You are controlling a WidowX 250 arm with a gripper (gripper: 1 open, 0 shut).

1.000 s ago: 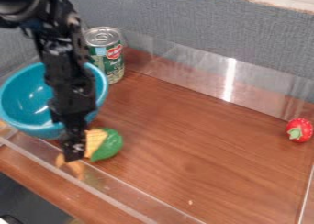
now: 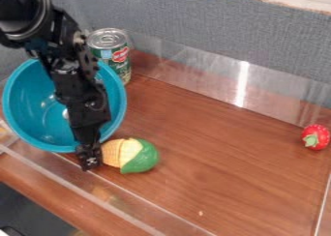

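My black gripper reaches down over the front right rim of a blue bowl. Its fingertips are low, just left of a toy corn cob with yellow kernels and a green husk, lying on the wooden counter. Whether the fingers are apart or touch the corn cob cannot be made out clearly.
A can stands behind the bowl at the back left. A red strawberry lies at the far right. A grey wall and clear strip border the back, another clear strip the front. The middle and right of the counter are otherwise bare.
The arm has shifted slightly right since about a second ago. The toy corn cob has moved to the right, slightly turned.
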